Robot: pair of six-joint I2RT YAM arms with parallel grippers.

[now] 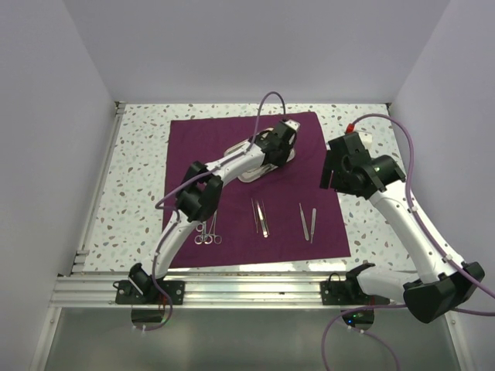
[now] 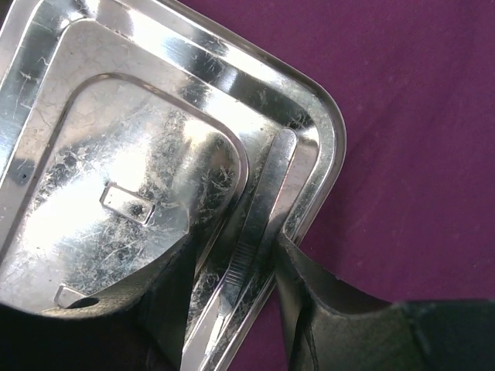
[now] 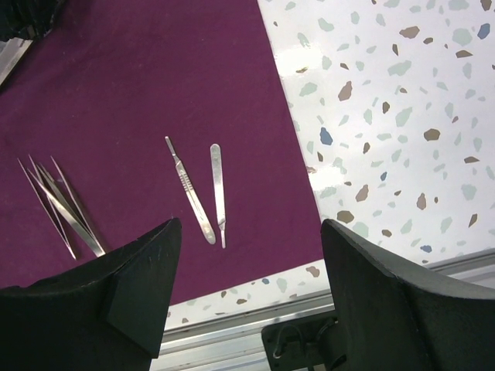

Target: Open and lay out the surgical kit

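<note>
In the left wrist view, a scalpel handle [image 2: 259, 209] lies along one side inside the shiny metal tray [image 2: 332, 139]. My left gripper is part open over it, one finger on each side of the handle; whether the fingers touch it I cannot tell. From above, the left arm covers part of the tray [image 1: 249, 176]. My right gripper stands open with nothing between its fingers, over the right side of the table. On the purple cloth lie two scalpel handles [image 3: 219, 185], tweezers [image 1: 263, 220] and several scissors [image 1: 209, 232].
The purple cloth [image 1: 286, 251] has bare room between the tweezers and the scalpel handles, and along its right side. Speckled tabletop [image 1: 128, 185] surrounds the cloth. A metal rail [image 1: 247, 286] runs along the front.
</note>
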